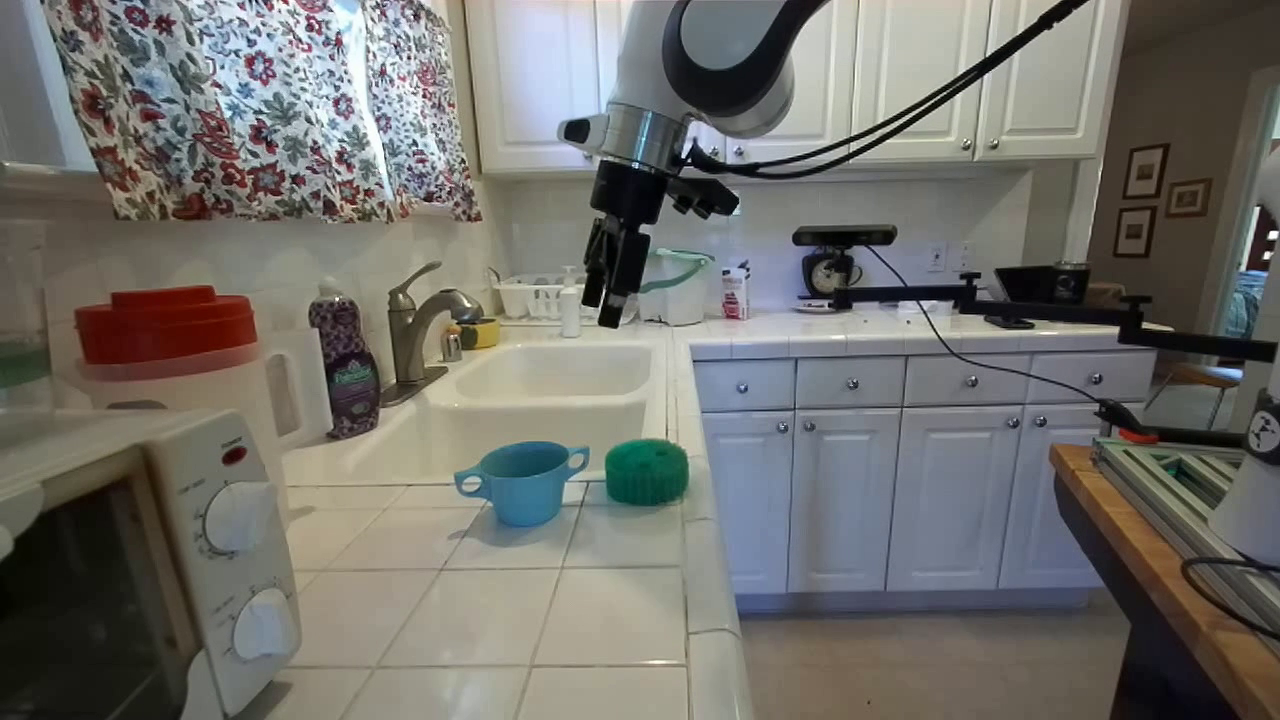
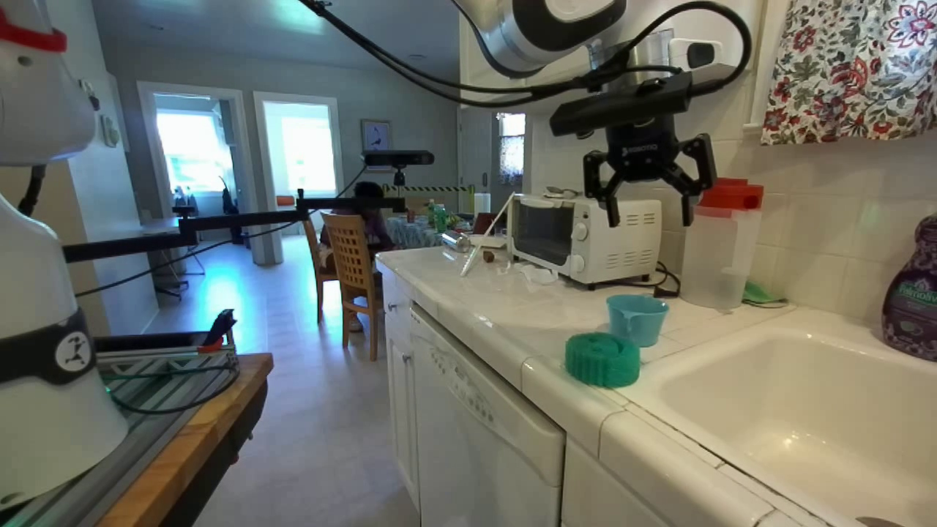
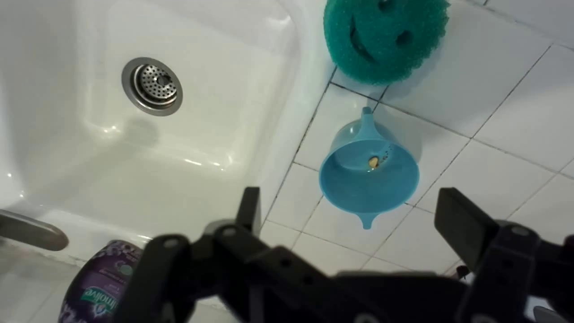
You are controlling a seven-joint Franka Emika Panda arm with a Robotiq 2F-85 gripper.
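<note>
On the white tiled counter beside the sink stands an upright blue cup (image 1: 528,486) with two handles. From above, the cup (image 3: 366,188) shows a small tan bit and dark specks inside. Close by lies a round green sponge (image 1: 647,472); in the wrist view the sponge (image 3: 380,40) has a smiling face cut into it. My gripper (image 2: 649,215) hangs well above the counter, fingers spread wide and pointing down. Between the fingertips of the gripper nothing is held; the cup shows below and a little beyond them.
The sink (image 1: 552,374) has a faucet (image 1: 420,330) and a purple soap bottle (image 1: 344,366) on its far side. A toaster oven (image 2: 588,237) and a red-lidded pitcher (image 2: 722,250) stand along the wall. Bare tiles lie in front of the cup.
</note>
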